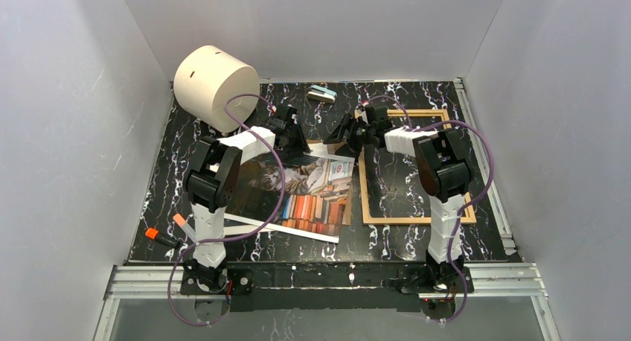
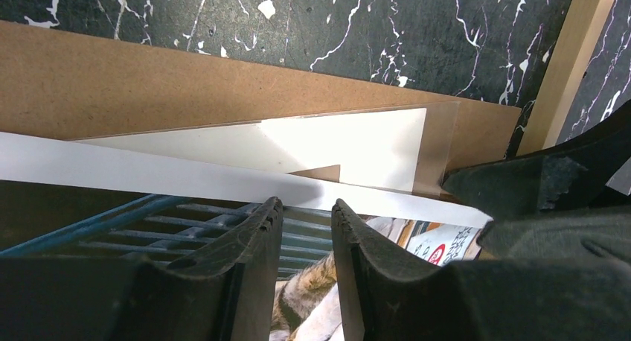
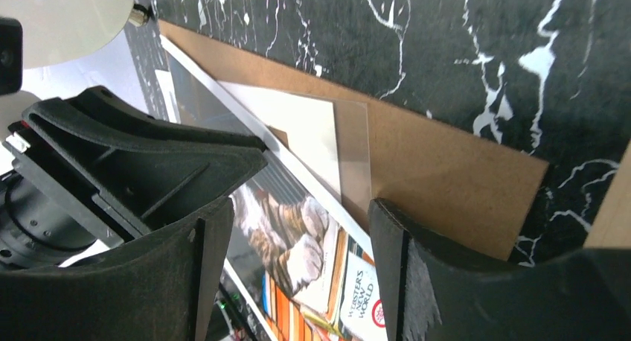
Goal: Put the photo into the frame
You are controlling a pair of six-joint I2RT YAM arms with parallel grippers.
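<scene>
The photo (image 1: pixel 309 207), with a white border and a picture of a cat and books, lies over the frame's brown backing board (image 1: pixel 347 207). At its upper edge is my left gripper; a narrow gap shows between its fingertips, and whether they pinch the photo is unclear. Near the photo's upper right corner, my right gripper stands open, with the photo's white edge visible between its fingers. A white sheet (image 2: pixel 372 144) lies on the board, partly under the photo. To the right is the empty wooden frame (image 1: pixel 364 196).
A large cream cylinder (image 1: pixel 212 84) stands at the back left, and a stapler (image 1: pixel 321 94) at the back middle. Two markers, one orange and black (image 1: pixel 162 238), lie at the front left. Bare table shows between the board and the front edge.
</scene>
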